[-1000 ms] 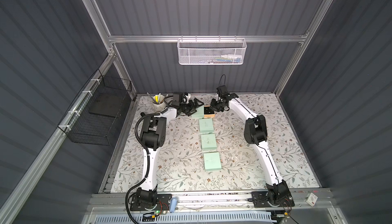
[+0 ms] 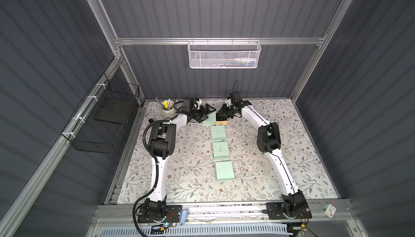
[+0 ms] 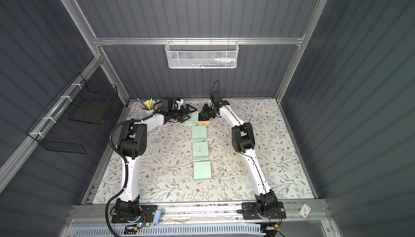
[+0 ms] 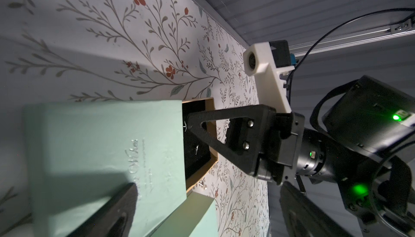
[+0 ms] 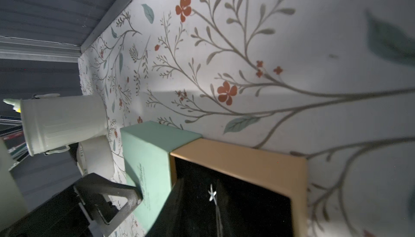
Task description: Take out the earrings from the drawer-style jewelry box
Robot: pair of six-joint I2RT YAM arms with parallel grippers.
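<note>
A mint-green box sleeve (image 4: 108, 142) lies on the table with its tan drawer (image 5: 246, 159) pulled out to the right, showing a black lining. A silvery star-like earring (image 5: 211, 192) shows in the lining in the right wrist view; another small silvery earring (image 4: 196, 149) is visible in the left wrist view. My left gripper stands open, one finger over the sleeve and the other clear of it. My right gripper is open over the drawer, its dark, blurred fingertips close to the star-like earring; contact cannot be made out against the black.
Further closed mint boxes (image 2: 218, 133) line up toward the front. Tiny pale items (image 4: 202, 185) lie on the table beside the drawer. A white pot (image 5: 64, 120) with pens stands at the back left. Table space to the right is clear.
The right gripper has moved slightly left and further over the drawer, covering more of it. The left arm and the boxes have stayed in place.
</note>
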